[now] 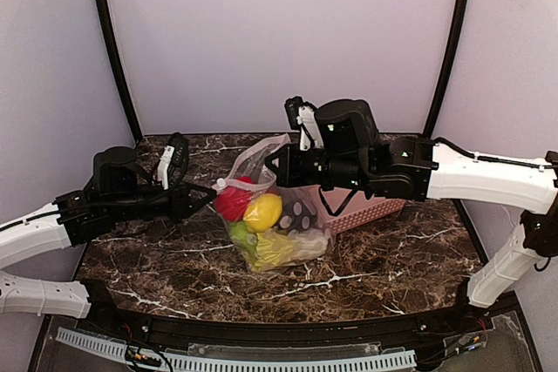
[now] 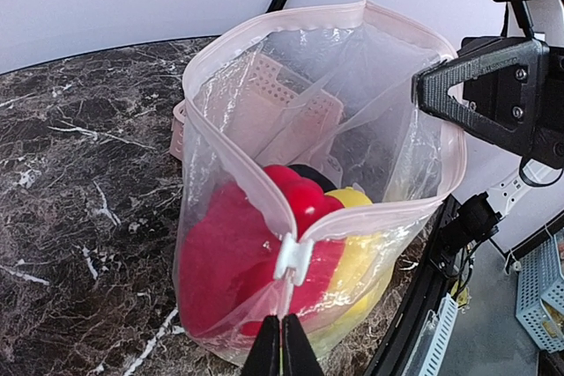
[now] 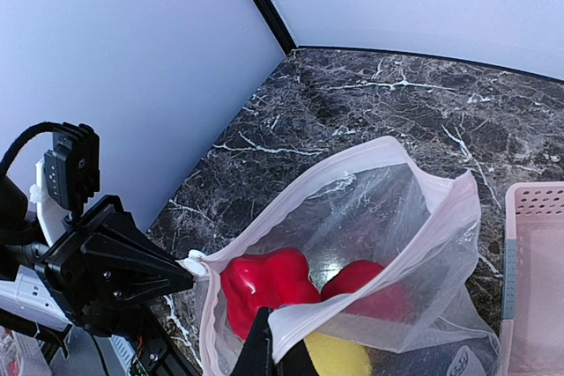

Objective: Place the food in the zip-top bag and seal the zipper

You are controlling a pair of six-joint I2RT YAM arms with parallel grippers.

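The clear zip bag (image 1: 296,250) stands on the marble table, holding a red pepper (image 3: 264,288), yellow food (image 1: 262,213), green food (image 1: 242,237) and dark items; its mouth gapes in both wrist views. My left gripper (image 1: 210,195) is at the bag's left end, beside the white slider (image 2: 293,257), fingers together; whether they pinch it is unclear. My right gripper (image 1: 275,161) is shut on the bag's pink-white top edge, as the left and right wrist views show (image 3: 277,350).
A pink basket (image 3: 538,261) stands behind and right of the bag. The marble table (image 1: 166,276) is clear at the front and back left. Walls bound the back and sides.
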